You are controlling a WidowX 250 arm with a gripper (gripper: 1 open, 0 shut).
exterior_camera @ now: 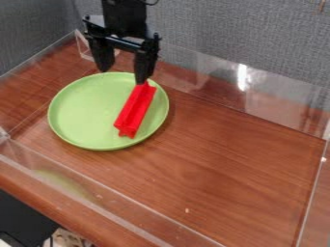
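Note:
A green plate (87, 113) lies on the wooden table toward the left. A red bar-shaped object (135, 109) rests on its right part, angled from upper right to lower left. My black gripper (123, 60) hangs over the back edge of the plate, above and behind the red object, its two fingers spread wide apart with nothing visible between them.
Clear acrylic walls (253, 100) edge the wooden table (233, 174), with grey padded panels behind. The right and front parts of the tabletop are clear.

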